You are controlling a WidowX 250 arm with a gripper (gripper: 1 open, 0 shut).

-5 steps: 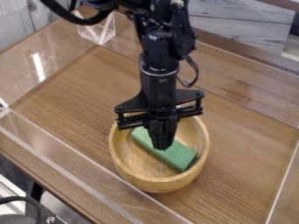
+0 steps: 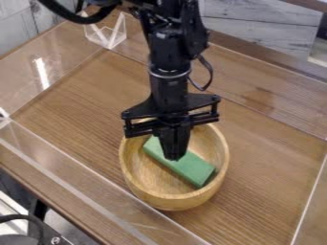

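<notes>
A shallow round wooden bowl [image 2: 189,197] sits near the front of the table, holding a green rectangular block [image 2: 192,168]. My black gripper [image 2: 171,145] hangs over the bowl's back part, its fingers reaching down at the block's back end, which they partly hide. Whether the fingertips touch the block, and how far apart they stand, is hard to make out.
Bare wooden table [image 2: 76,96] lies to the left and right of the bowl. A clear plastic piece [image 2: 106,33] stands at the back left edge. A dark cable runs at the lower left corner.
The gripper has shifted slightly over the bowl. The block and bowl look unmoved.
</notes>
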